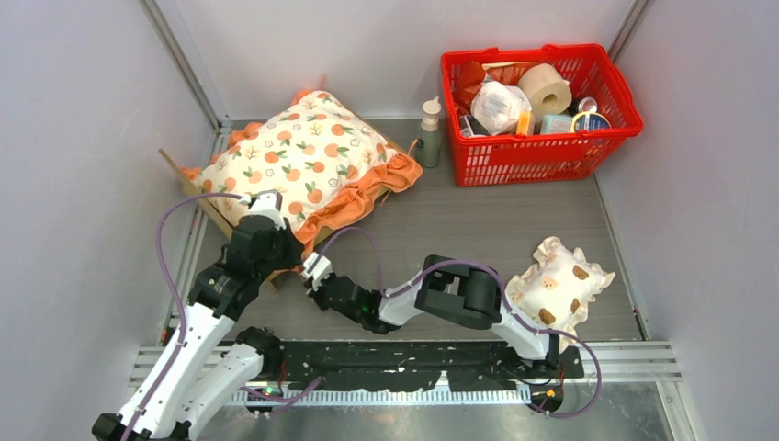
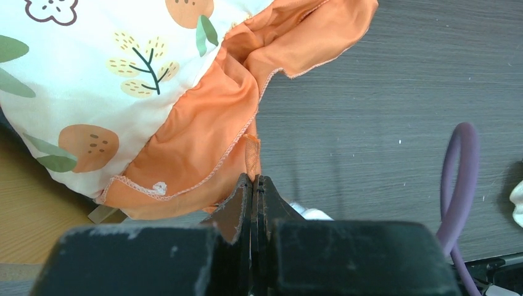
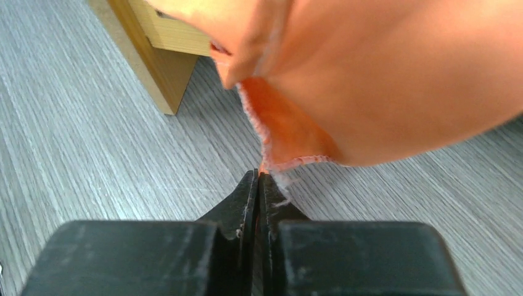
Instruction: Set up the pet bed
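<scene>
The pet bed's cushion point(image 1: 289, 161), cream with orange fruit prints and an orange ruffle, lies tilted on a wooden frame point(image 3: 157, 74) at the back left. My left gripper is shut at the front corner, on a thin orange strap point(image 2: 251, 151) hanging by the ruffle point(image 2: 197, 129). My right gripper is shut low beside a frame leg, on a thin orange strand below the blurred ruffle; its far end is hidden. A small cream pillow point(image 1: 558, 285) with brown patches lies at the front right.
A red basket point(image 1: 542, 161) full of goods stands at the back right. A green bottle point(image 1: 429, 142) stands between it and the bed. Bare grey floor point(image 1: 459, 220) is free in the middle. Walls enclose both sides and the back.
</scene>
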